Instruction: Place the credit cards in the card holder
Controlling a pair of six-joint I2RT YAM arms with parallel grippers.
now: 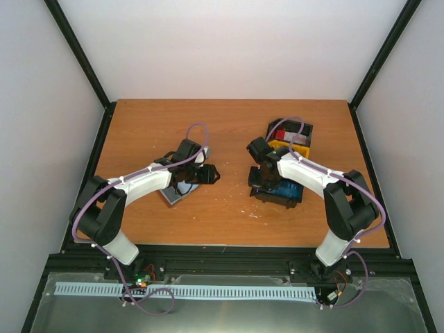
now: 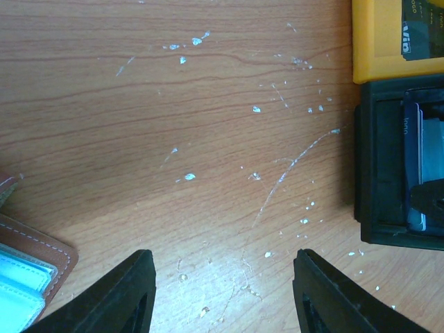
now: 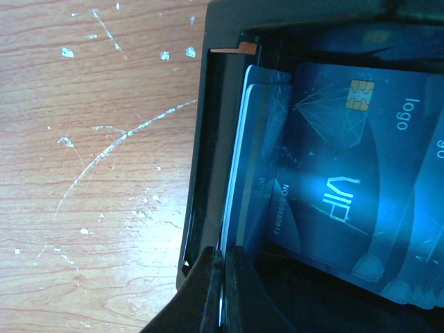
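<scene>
The brown card holder [image 2: 35, 243], with pale inner pockets, lies at the lower left of the left wrist view, mostly under the left arm in the top view. My left gripper is open over bare wood beside it. Blue credit cards [image 3: 347, 173] lie in a black bin [image 3: 200, 159]. My right gripper is shut at the bin's left side, on the edge of an upright blue card [image 3: 243, 152]; a second card stands against it.
A yellow bin [image 2: 374, 41] with cards adjoins the black bin, and another dark bin [image 1: 302, 128] with red and white items is behind. The table's middle between the arms is clear.
</scene>
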